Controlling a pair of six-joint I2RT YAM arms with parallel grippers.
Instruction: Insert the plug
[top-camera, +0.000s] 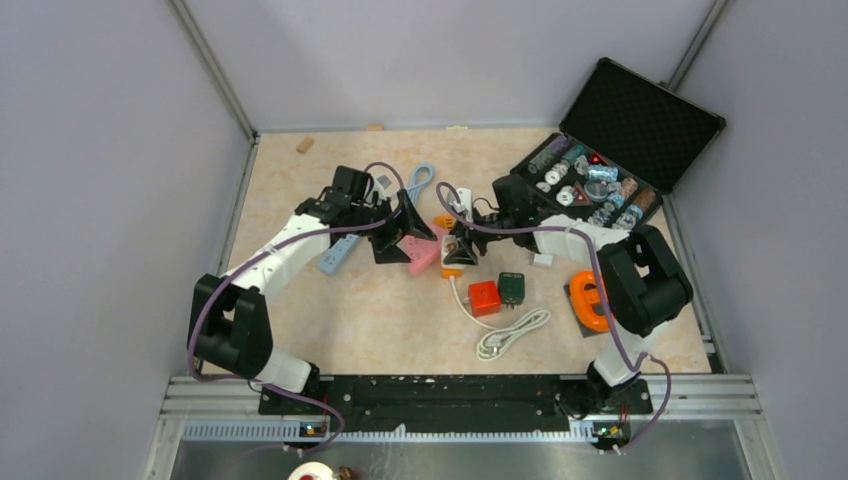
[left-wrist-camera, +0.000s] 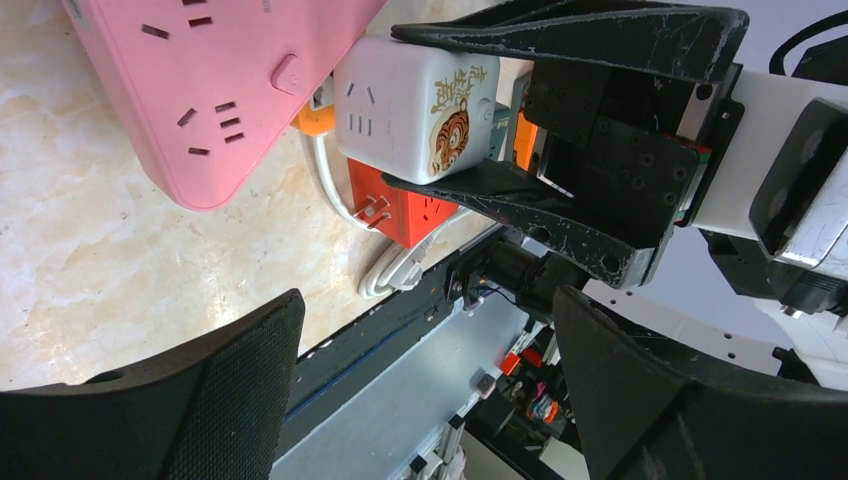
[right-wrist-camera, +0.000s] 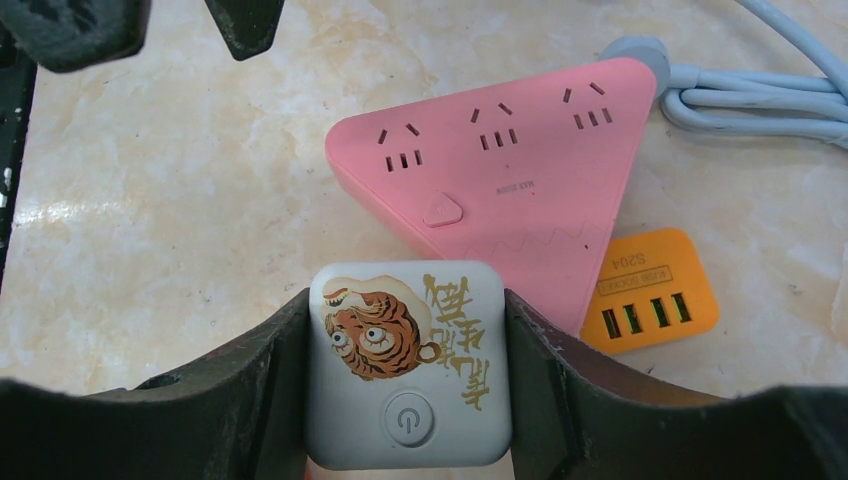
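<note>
My right gripper is shut on a white cube plug adapter with a tiger print and power button, seen between its fingers in both wrist views. It is beside the pink triangular power strip, which has several socket groups. An orange socket piece lies partly under or behind the strip's edge. My left gripper stands open above the strip's side, nothing between its fingers.
A red adapter, green adapter and coiled white cable lie nearer the front. A blue strip is at left. A chip case and orange object are at right.
</note>
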